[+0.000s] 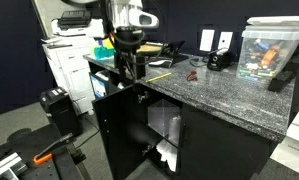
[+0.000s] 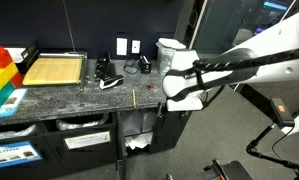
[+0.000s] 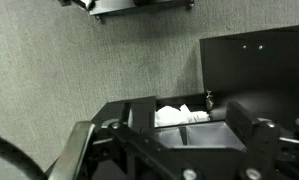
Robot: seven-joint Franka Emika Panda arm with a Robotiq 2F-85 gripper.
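Observation:
A black cabinet door (image 1: 120, 130) stands swung open from the dark cabinet under the countertop. Inside the cabinet are a clear bin (image 1: 163, 116) and a white cloth-like item (image 1: 168, 154), and the white item (image 3: 179, 115) also shows in the wrist view. My gripper (image 1: 131, 74) points downward, appearing above the open door's top edge in exterior view 1. In the wrist view, the gripper has its fingers spread wide, with the cabinet opening visible between them and nothing held. The open door (image 3: 251, 75) lies on the right there.
The speckled countertop (image 1: 229, 105) carries a yellow pencil-like stick (image 1: 159, 77), red-handled scissors (image 1: 192, 75), a black device (image 1: 220, 60) and a lidded clear tub (image 1: 269, 52). Colourful blocks (image 2: 1, 72) and a wooden board (image 2: 53, 69) sit at the far left. Grey floor lies before the cabinet.

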